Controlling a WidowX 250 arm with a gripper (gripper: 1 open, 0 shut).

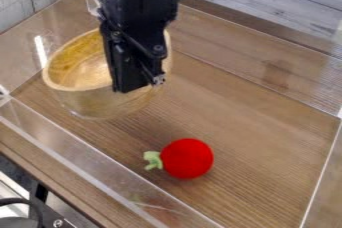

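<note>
A tan bowl (78,77) hangs from my gripper by its right rim, over the left of the wooden surface. My black gripper (140,80) reaches down from the top centre over the bowl's right part, hiding some of it. Its tips are hard to make out, but what lies between them is the bowl's rim. A red tomato-like object (187,158) with a green stem lies lower centre, below and right of the gripper, apart from it.
A clear low wall or strip runs along the lower left edge. The right and back of the wooden surface are clear. A pale plank backdrop lies beyond.
</note>
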